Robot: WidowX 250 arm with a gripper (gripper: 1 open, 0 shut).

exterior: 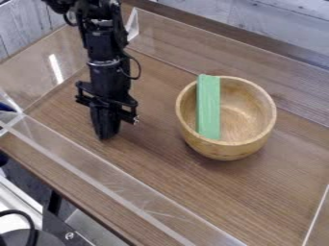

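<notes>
The black arm stands upright at the left of the camera view, with its gripper (108,127) low over the wooden table, at or very near its surface; whether its fingers are open or shut is hard to tell against the dark body. To the right, a wooden bowl (241,144) holds a green oblong object (210,101), which leans along the bowl's left side.
The wooden table (174,197) is bare in front of the arm and behind the bowl. Its edges show at left and top right. A black cable lies at the bottom left.
</notes>
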